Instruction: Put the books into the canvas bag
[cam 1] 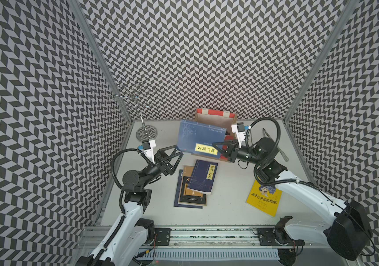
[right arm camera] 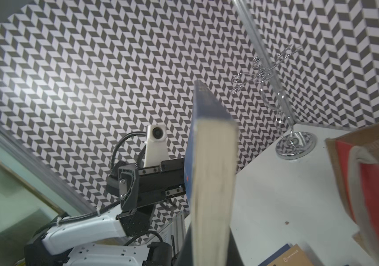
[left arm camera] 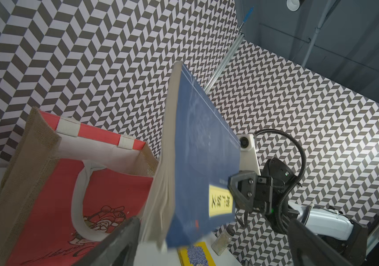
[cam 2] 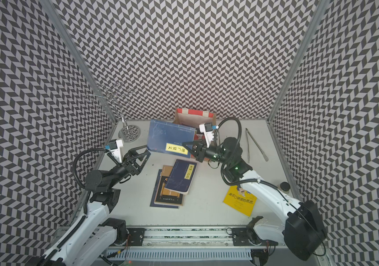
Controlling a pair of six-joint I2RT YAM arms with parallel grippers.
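A thick blue book (cam 1: pixel 200 133) with a yellow label hangs in the air, its right edge in my right gripper (cam 1: pixel 219 148), which is shut on it. My left gripper (cam 1: pixel 179 149) is open by the book's left edge; in the left wrist view, its fingers (left arm camera: pixel 120 246) stand wide apart. Behind the held book is the red canvas bag (left arm camera: pixel 43 212), upright with its mouth open; from above, the book hides much of it. A stack on the table has a dark blue book (cam 1: pixel 203 174) over a black-and-tan one (cam 1: pixel 192 200). A yellow book (cam 1: pixel 264 198) lies at right.
A chrome wire stand (cam 1: pixel 145 133) is at the back left. Metal tongs (cam 2: pixel 256 146) lie at the back right, and a dark-capped jar (cam 2: pixel 284 187) stands near the right arm. Bare tabletop (cam 2: pixel 209 177) separates the stack from the yellow book.
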